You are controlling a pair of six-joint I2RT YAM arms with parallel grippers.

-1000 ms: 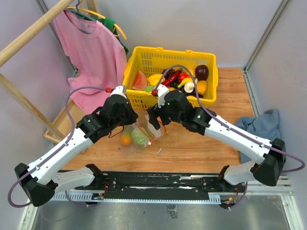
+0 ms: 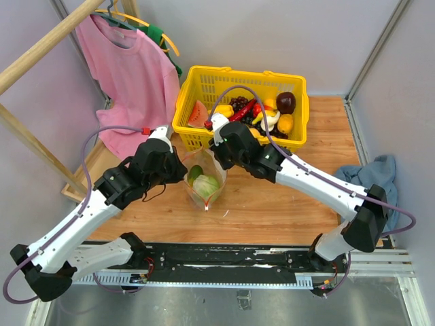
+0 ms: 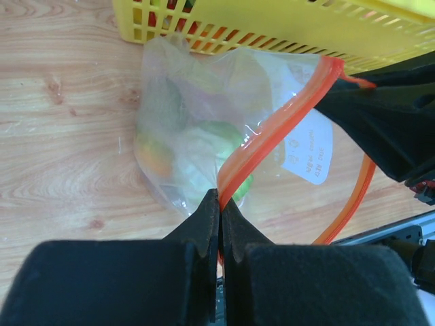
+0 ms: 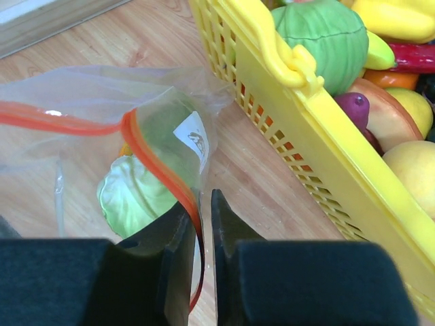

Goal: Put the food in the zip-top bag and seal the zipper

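The clear zip top bag [image 2: 197,159] stands between my two grippers, with its orange-edged mouth gaping. Inside lie a pale green cabbage [image 2: 206,187], a darker green item [image 2: 196,172] and, blurred through the plastic, something orange [image 3: 155,157]. My left gripper is shut on the bag's orange zipper edge [image 3: 275,129]. In the right wrist view, my right gripper is partly open, with the opposite zipper edge [image 4: 156,161] running down by its left finger and a gap before the right finger.
Directly behind the bag stands a yellow basket [image 2: 192,102] full of toy food. A pink shirt [image 2: 129,68] hangs on a wooden rack at the left. Grey-blue cloth [image 2: 370,180] lies at the far right. The front right tabletop [image 2: 285,214] is clear.
The bag has swung from leaning left to hanging more upright, its mouth wider. From its place a second ago, my right gripper has shifted slightly left; the left one moved slightly left and toward the front.
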